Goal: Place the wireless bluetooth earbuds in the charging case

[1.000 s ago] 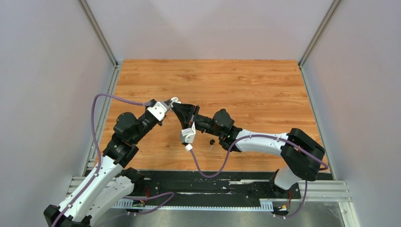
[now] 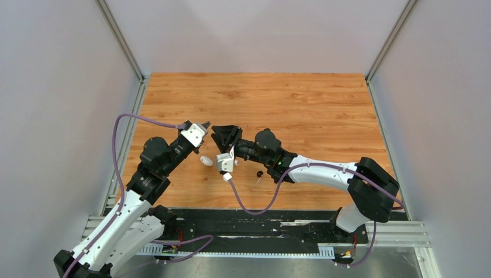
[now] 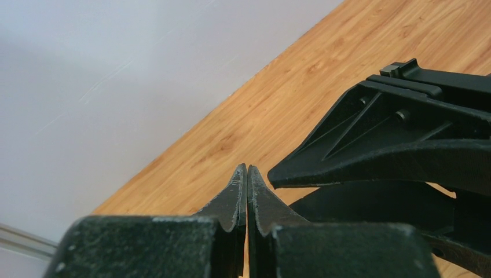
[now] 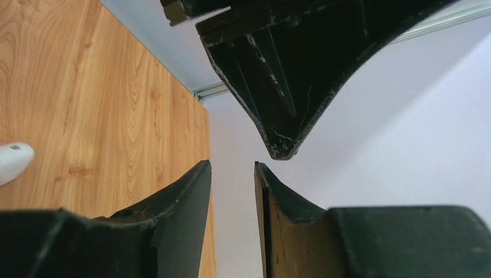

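A smooth white oval piece (image 2: pixel 206 160), seemingly the charging case, shows below the two grippers in the top view; whether it touches the table I cannot tell. The right wrist view catches a white rounded piece (image 4: pixel 13 163) at its left edge. My left gripper has its fingertips together, and nothing shows between them. My right gripper is part open with an empty gap. In the top view the tips of the left gripper (image 2: pixel 207 124) and right gripper (image 2: pixel 213 134) almost meet. No earbud can be made out clearly.
A small white bit (image 2: pixel 236 163) shows beside the right wrist's camera. A small dark round item (image 2: pixel 259 174) lies on the wooden table (image 2: pixel 301 110), whose back and right areas are clear. Purple cables (image 2: pixel 266 204) loop from both arms.
The white piece between the two grippers' tips is gone from there; a white oval now shows lower, below them. My right gripper has shifted slightly left. The left arm looks still.
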